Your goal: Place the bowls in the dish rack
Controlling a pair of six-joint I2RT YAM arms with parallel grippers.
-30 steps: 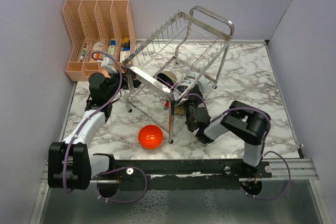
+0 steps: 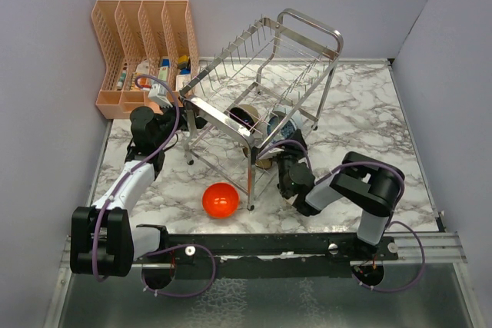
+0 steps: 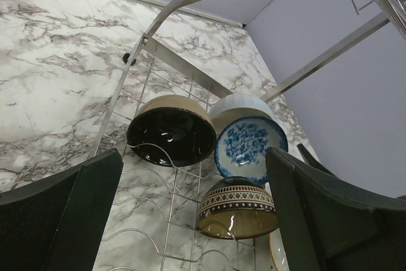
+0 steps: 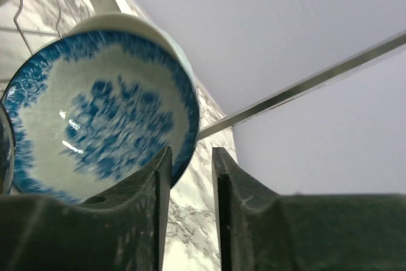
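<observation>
On the lower shelf of the dish rack [image 2: 217, 118] sit a black bowl [image 3: 170, 134], a white bowl [image 4: 176, 49], a blue-patterned bowl [image 3: 247, 147] and a brown patterned bowl [image 3: 231, 207]. My left gripper is open at the rack's left end, nothing between its fingers. My right gripper is part open at the rack's front right, the blue bowl's rim between its fingertips. A red bowl [image 2: 220, 200] lies on the counter in front of the rack.
An orange divided organiser [image 2: 115, 40] stands at the back left. Walls border both sides. The marble counter [image 2: 369, 105] is clear to the right of the rack.
The right arm has moved slightly right, and more of the blue bowl shows from above. The left arm has not moved.
</observation>
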